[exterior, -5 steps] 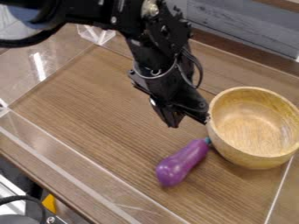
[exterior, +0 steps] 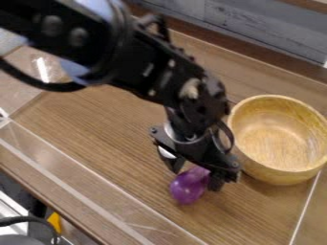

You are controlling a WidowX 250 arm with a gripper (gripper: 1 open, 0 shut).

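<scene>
A purple eggplant (exterior: 188, 189) lies on the wooden table in the lower middle of the camera view. My black gripper (exterior: 197, 165) is lowered over it, open, with its fingers around the upper part of the eggplant, which they partly hide. Whether they touch it I cannot tell.
A yellow wooden bowl (exterior: 278, 124) stands just right of the gripper. The wooden table (exterior: 76, 144) is clear at the left. A grey wall runs along the back, and a dark cable lies at the lower left edge.
My gripper has come down and toward the front, from above and behind the eggplant to over it, now hiding much of it.
</scene>
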